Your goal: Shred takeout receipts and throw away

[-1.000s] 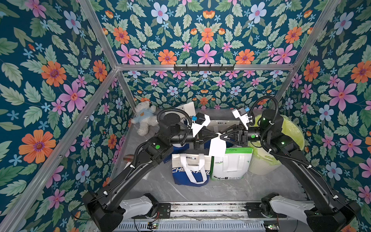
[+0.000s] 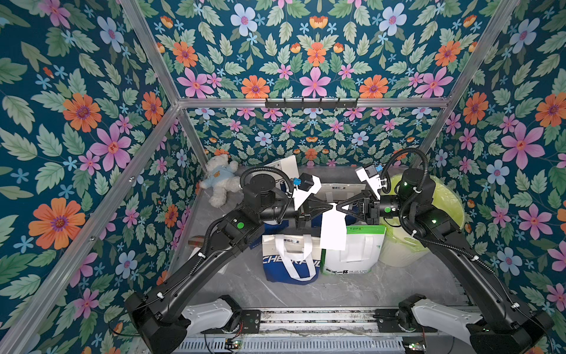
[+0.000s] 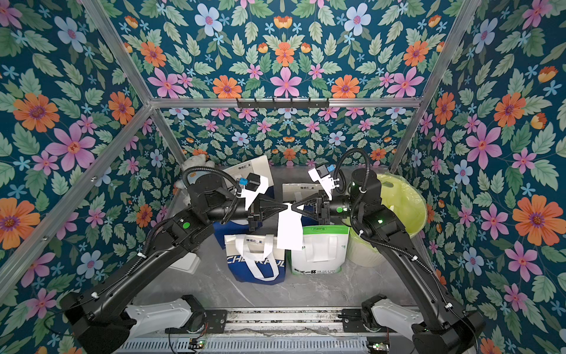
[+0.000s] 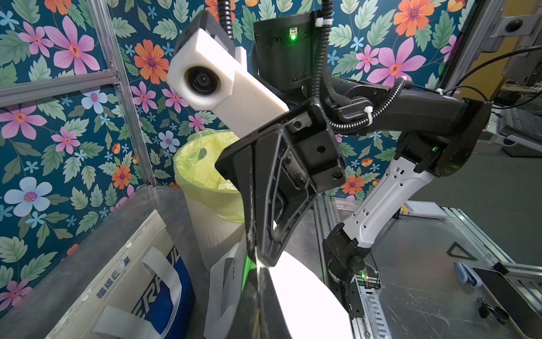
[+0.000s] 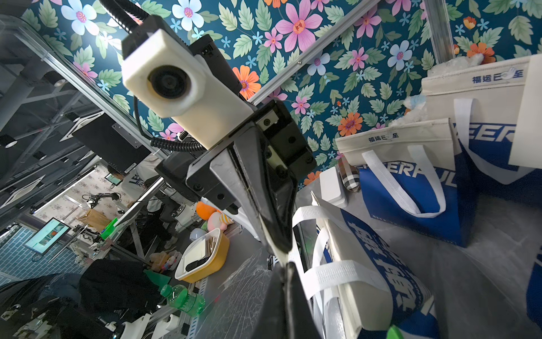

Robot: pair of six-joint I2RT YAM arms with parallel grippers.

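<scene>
A blank white receipt (image 2: 333, 230) hangs upright between the two arms, above the bags, with its upper edge at the fingertips. My left gripper (image 2: 331, 207) is shut on that top edge from the left. Tip to tip with it, my right gripper (image 2: 339, 207) is shut at the receipt's top corner. In the left wrist view the receipt (image 4: 309, 299) glares white below the right gripper's fingers (image 4: 277, 248). The bin (image 3: 406, 203) with its yellow-green liner stands behind the right arm, some pale scraps (image 4: 225, 185) inside.
A blue and white bag (image 2: 289, 268) and a green-topped white bag (image 2: 353, 256) stand close below the receipt. More bags (image 5: 406, 175) and a teddy bear (image 2: 223, 183) are at the back left. The table's front strip (image 2: 342, 289) is clear.
My right gripper's spread fingers have come together at the receipt's top. The receipt hangs lower and looks longer now. The left arm has hardly moved.
</scene>
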